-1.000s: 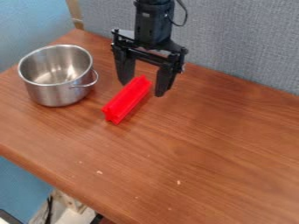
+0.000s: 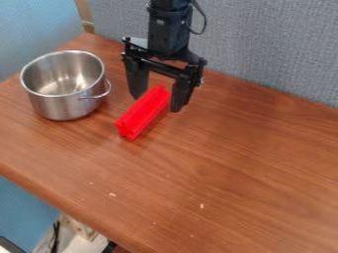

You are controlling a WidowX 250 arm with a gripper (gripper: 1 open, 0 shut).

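A red elongated block (image 2: 141, 114) lies diagonally on the wooden table, just beneath my gripper (image 2: 158, 91). The gripper, black and pointing down, is open, its two fingers spread above the block's upper end on either side. Whether the fingertips reach down beside the block I cannot tell from this view. A shiny steel pot (image 2: 63, 94) with a side handle stands to the left of the block.
The wooden table (image 2: 238, 178) is bare across the right and front. A grey padded wall (image 2: 278, 49) rises behind it, and the table's left edge runs along the lower left.
My arm has shifted very slightly left and down over the last second, staying open above the red block. The block and pot have not moved.
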